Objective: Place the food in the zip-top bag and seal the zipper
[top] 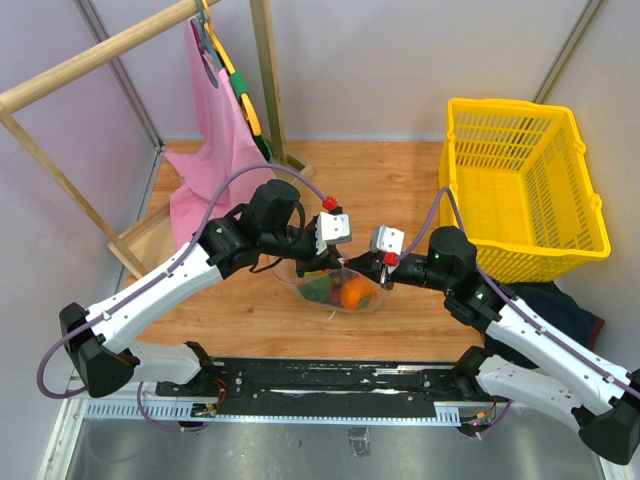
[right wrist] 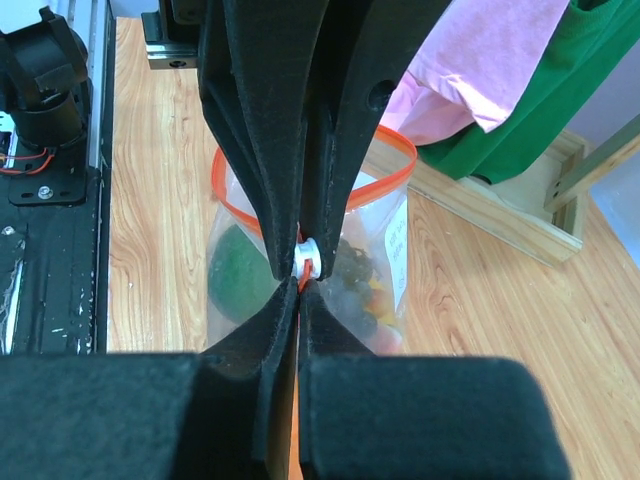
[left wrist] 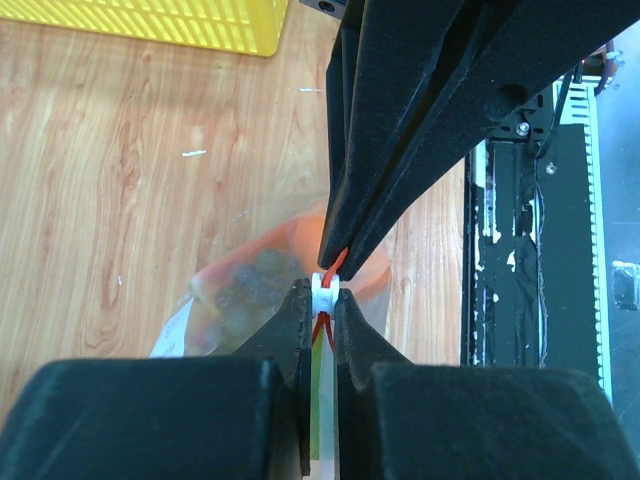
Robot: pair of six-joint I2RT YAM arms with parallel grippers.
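The clear zip bag stands mid-table holding an orange fruit, a green fruit and dark grapes. Its orange zipper strip opens into a loop at the back in the right wrist view. My left gripper is shut on the small white slider of the zipper. Close against it, my right gripper is shut at the orange strip beside the slider; nothing clearly shows between its fingers. The two grippers' tips nearly touch, hiding part of the zipper.
A yellow basket stands at the back right, with dark cloth in front of it. Pink cloth hangs from a wooden rack at the left. Bare table lies behind and in front of the bag.
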